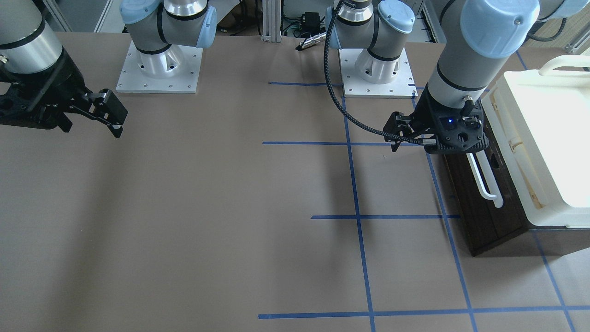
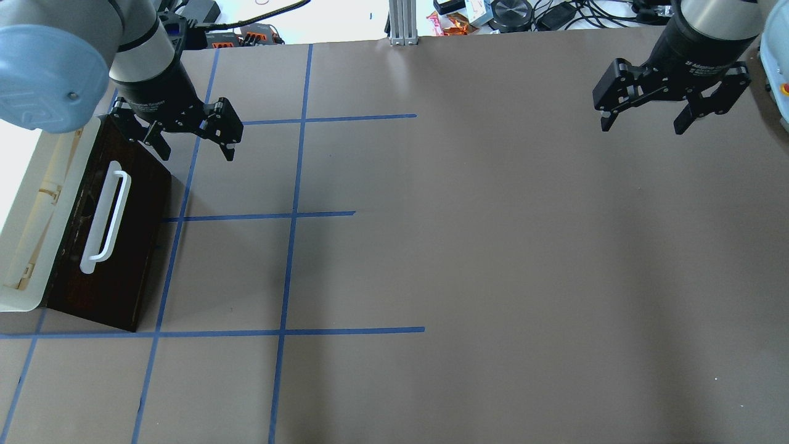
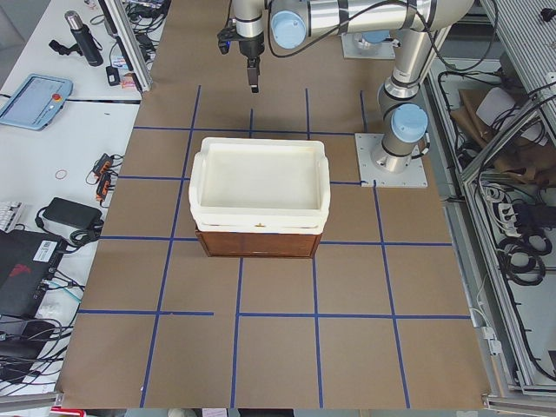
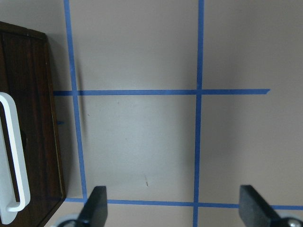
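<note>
My gripper [image 2: 198, 155] hangs with open, empty fingers over the taped grid table, beside a dark wooden box with a white handle [image 2: 107, 218] on its side. In the front view the gripper [image 1: 393, 145] is just left of that box [image 1: 492, 232], partly hiding the top of its handle [image 1: 486, 182]. A white open tray [image 3: 259, 182] sits on the box. In the left wrist view the box and handle [image 4: 19, 161] fill the left edge, below and between open fingertips is bare table.
A second arm [image 2: 666, 89] hangs at the other side of the table. Further arm bases [image 1: 157, 77] stand at the back. The middle of the table [image 2: 481, 259] is clear.
</note>
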